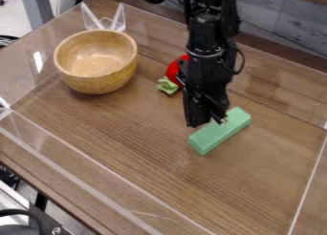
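The black gripper (193, 118) reaches down from the top centre over the wooden table, its tip shut with nothing visible between the fingers. A mint-green block (219, 132) lies just to the lower right of the fingertips. Behind the arm, to the left, sit a red object (177, 72) and a small green object (167, 86), both partly hidden by the arm.
A tan bowl (102, 57) stands at the upper left. The front and right of the table are bare. A wall runs along the back, and a dark round object lies at the lower left corner.
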